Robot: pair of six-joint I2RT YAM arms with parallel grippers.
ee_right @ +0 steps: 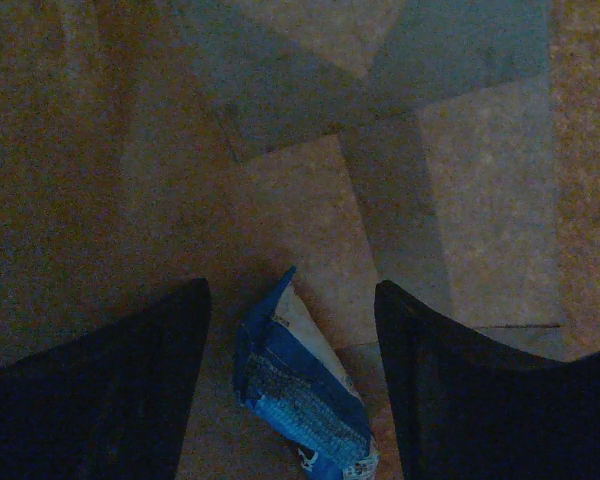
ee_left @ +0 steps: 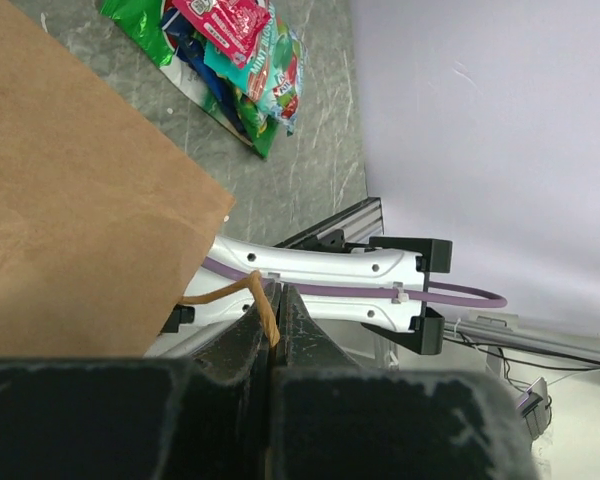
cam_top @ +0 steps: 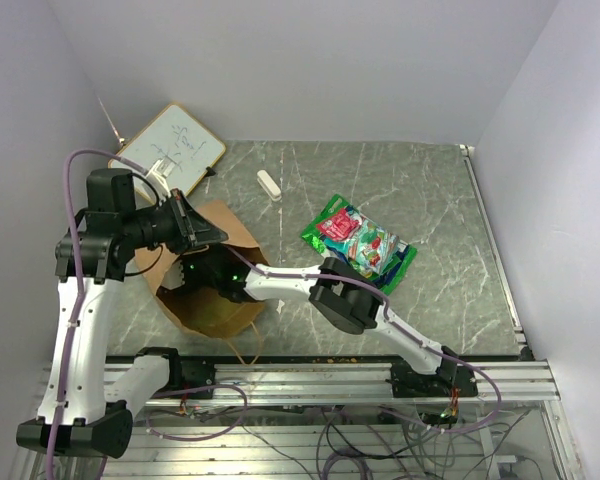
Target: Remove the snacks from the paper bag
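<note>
The brown paper bag (cam_top: 208, 322) lies tilted with its mouth toward the right arm. My left gripper is shut on the bag's thin paper handle (ee_left: 267, 318) at the upper rim. My right gripper is inside the bag, its fingers apart. A blue and white snack packet (ee_right: 305, 390) lies low between those fingers in the right wrist view, with clear gaps near the fingertips. Its lower end is cut off by the frame. From above, the right gripper's tips are hidden in the bag's shadow. Several colourful snack packets (cam_top: 365, 243) rest on the table outside.
A small whiteboard (cam_top: 175, 147) leans at the back left, and a white eraser-like object (cam_top: 269, 185) lies near it. Bare grey table (cam_top: 440, 215) stretches to the right of the snacks. The right arm (cam_top: 280, 284) crosses the front of the table.
</note>
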